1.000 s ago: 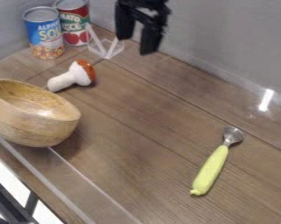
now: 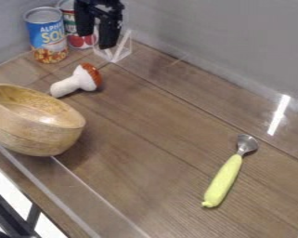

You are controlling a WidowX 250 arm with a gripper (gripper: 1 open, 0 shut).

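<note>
My black gripper (image 2: pixel 99 26) is at the top of the camera view, open, over a small white wire-like stand (image 2: pixel 114 48) just right of two cans. A blue Alphabet soup can (image 2: pixel 47 35) and a red-labelled tomato can (image 2: pixel 77 30), partly behind the gripper, stand in the back left corner. A white-handled object with an orange head (image 2: pixel 77 80) lies in front of them.
A wooden bowl (image 2: pixel 33 119) sits at the left front edge. A utensil with a yellow-green handle (image 2: pixel 222 180) and metal head lies at the right. The middle of the wooden counter (image 2: pixel 151 130) is clear. Grey walls border the back.
My gripper has moved left and up, from right of the white stand to over it, beside the cans. The objects on the counter look unchanged.
</note>
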